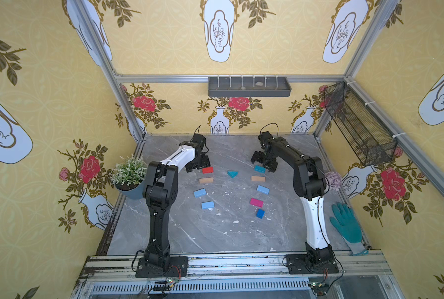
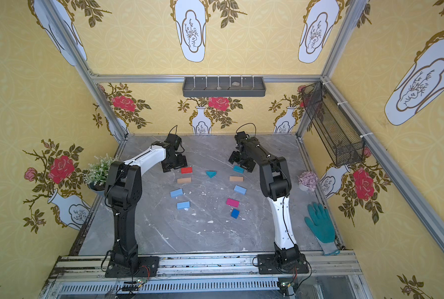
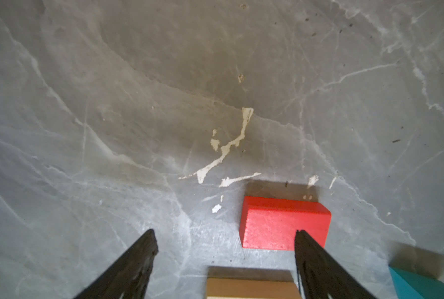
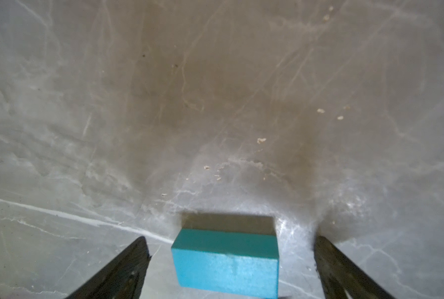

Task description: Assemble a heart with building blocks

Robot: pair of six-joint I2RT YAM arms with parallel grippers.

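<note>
A red block lies on the grey table, just ahead of my left gripper, whose fingers stand apart with nothing between them; the right-hand finger overlaps the block's near edge in the left wrist view. My right gripper is open above a teal block, which appears between its fingers without being gripped. A teal triangle lies between the two arms. Nearer are two wooden blocks, several light blue blocks, a magenta block and a dark blue block.
Potted white flowers stand at the left edge. A teal glove and pink flowers are at the right side. A wire basket hangs on the right wall. The table's middle front is free.
</note>
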